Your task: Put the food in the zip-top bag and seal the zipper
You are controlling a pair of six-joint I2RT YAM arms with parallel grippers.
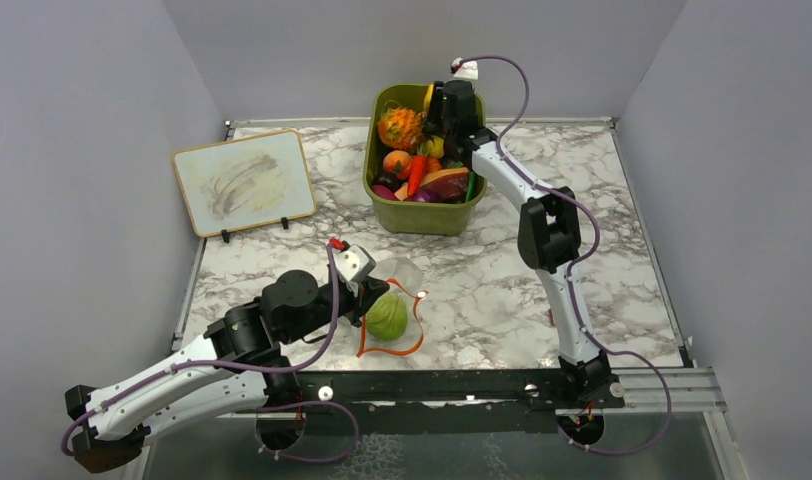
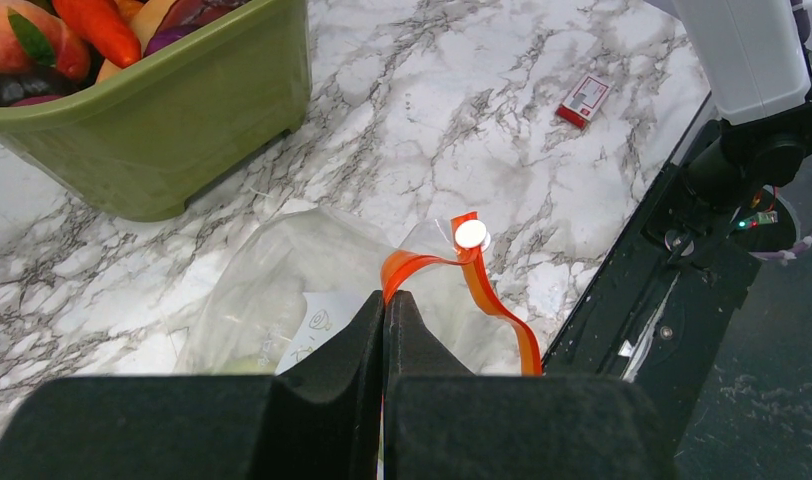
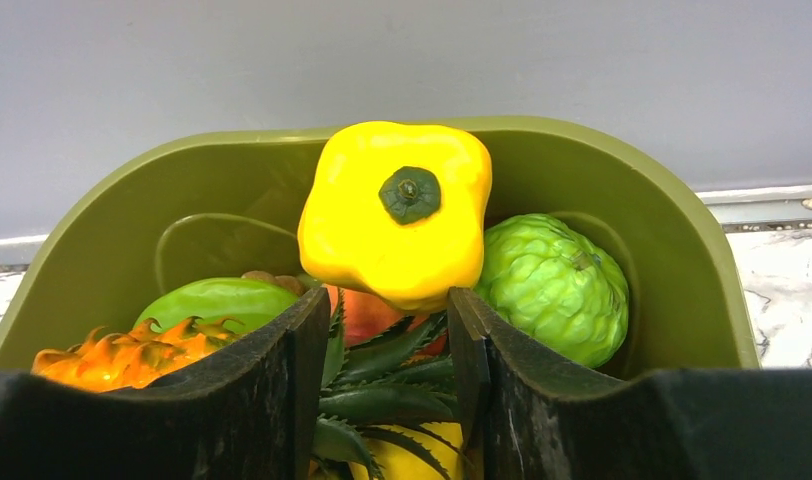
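Observation:
My left gripper is shut on the orange zip edge (image 2: 412,264) of the clear bag (image 2: 252,280); in the top view a green round food (image 1: 386,318) lies in the bag. My right gripper is over the green bin (image 3: 682,230), fingers apart, just below a yellow bell pepper (image 3: 392,220) whose lower edge is at the fingertips; whether it is gripped I cannot tell. The bin also holds a custard apple (image 3: 552,285), a spiky orange fruit (image 3: 132,360), a green pepper (image 3: 212,298) and other produce.
A whiteboard (image 1: 244,180) lies at the back left. A small red-and-white box (image 2: 584,98) lies on the marble table at the right. The table between it and the bin is clear.

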